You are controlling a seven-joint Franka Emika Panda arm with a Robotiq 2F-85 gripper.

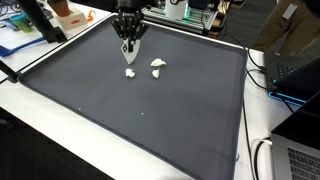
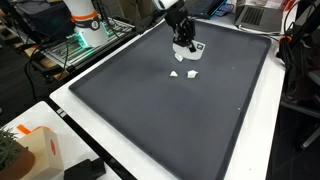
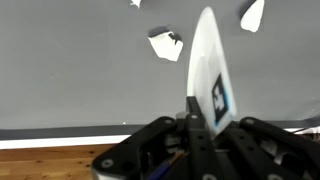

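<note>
In the wrist view, a white piece of paper rises from between the fingertips of my gripper, which is shut on it. Exterior view 1 has this paper near the far edge of the dark board, with the gripper at its top. From the other side, exterior view 2 shows it as a pale sheet below the gripper. Small white scraps lie on the board close by, among them one scrap and another scrap in the wrist view.
The dark grey board is bare over most of its surface. A laptop stands beyond its right side in exterior view 1. Beyond the left far corner are an orange pot and clutter. Exterior view 2 shows a plant at the front left.
</note>
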